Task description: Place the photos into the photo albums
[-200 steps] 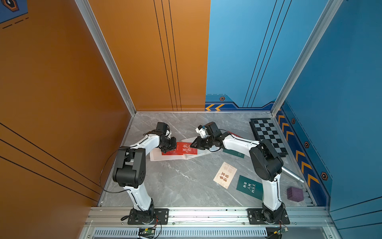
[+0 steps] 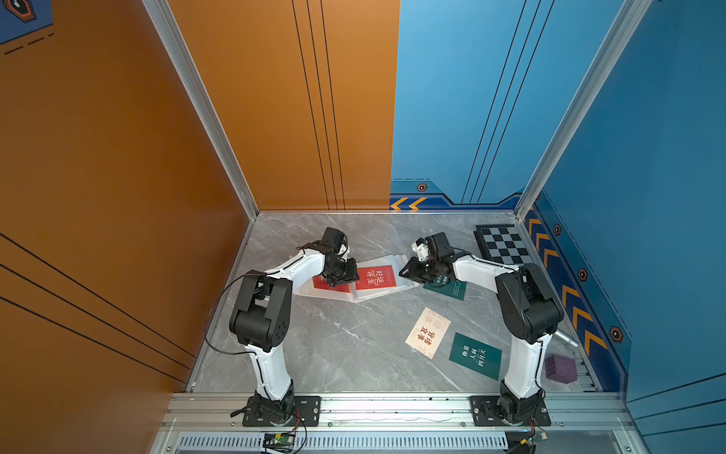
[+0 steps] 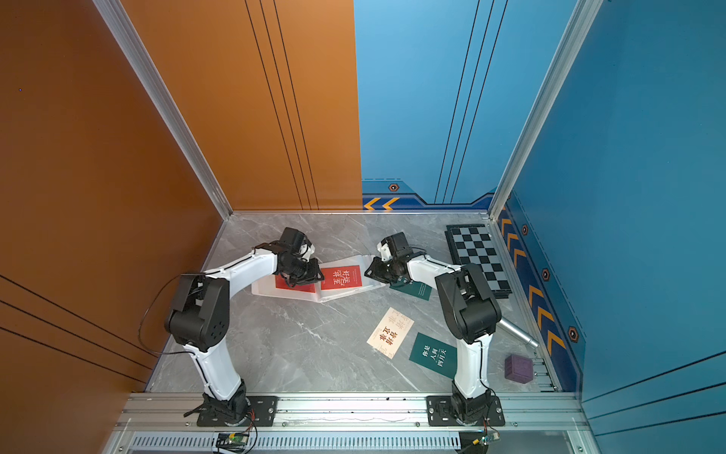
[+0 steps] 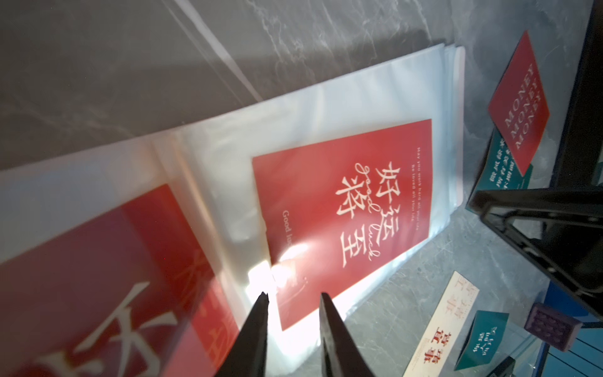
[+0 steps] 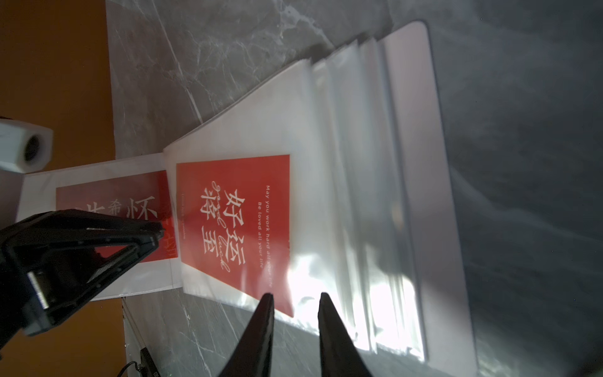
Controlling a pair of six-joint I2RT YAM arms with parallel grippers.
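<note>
A photo album [image 5: 326, 113] with clear sleeves lies open at the table's middle. The red "good luck" photo [image 4: 345, 188] is on its right page, another red photo [image 4: 106, 276] on the left page. My left gripper is over the album's left part near the spine; my right gripper is over its right end. Both are open, nothing visible between their fingers. A red MONEY photo [image 4: 520, 103] overlaps a teal one [image 4: 502, 163] right of the album; a cream photo [image 2: 428, 331] and another teal photo [image 2: 475, 355] lie at the front right.
A checkered board [image 2: 503, 243] sits at the back right. A purple block [image 2: 560, 367] and a silver tube [image 3: 518, 333] lie along the right edge. The front left of the grey table [image 2: 325, 348] is clear.
Both my arms have shifted to the right, leaving more of the red "good luck" photo visible between the grippers in the top left view.
</note>
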